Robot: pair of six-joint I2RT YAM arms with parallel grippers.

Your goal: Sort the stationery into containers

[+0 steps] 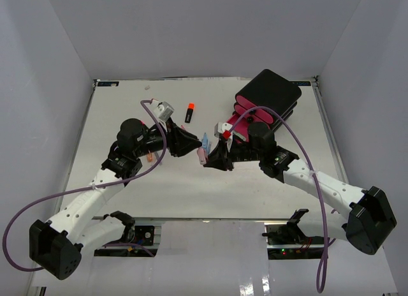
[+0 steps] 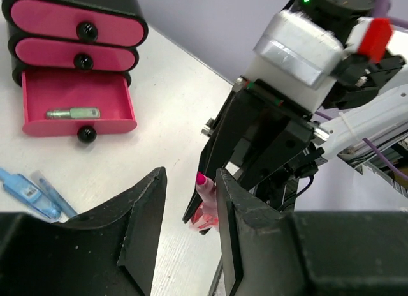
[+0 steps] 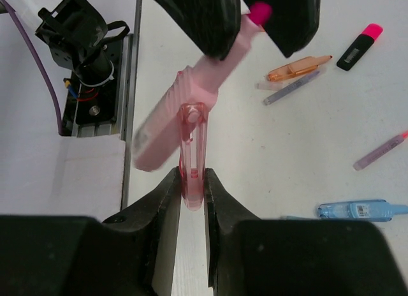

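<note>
A pink marker (image 3: 162,127) with a magenta tip hangs between my two grippers, above the middle of the table. My right gripper is shut on a clear pink part of it, the rest tilted across in front of that grip. In the left wrist view the marker (image 2: 207,195) lies beside the inner side of the right-hand finger. My left gripper stands part open, its fingers apart, with the marker's tip end showing in the gap. From above, the marker (image 1: 201,155) shows between the left gripper (image 1: 193,145) and the right gripper (image 1: 213,162).
A black cabinet (image 1: 268,95) with pink drawers stands at the back right. Its open bottom drawer (image 2: 111,98) holds a grey-green marker (image 2: 73,113). On the table lie a blue marker (image 3: 354,210), an orange marker (image 3: 298,67), a black one (image 3: 360,47) and thin pens. The front table is clear.
</note>
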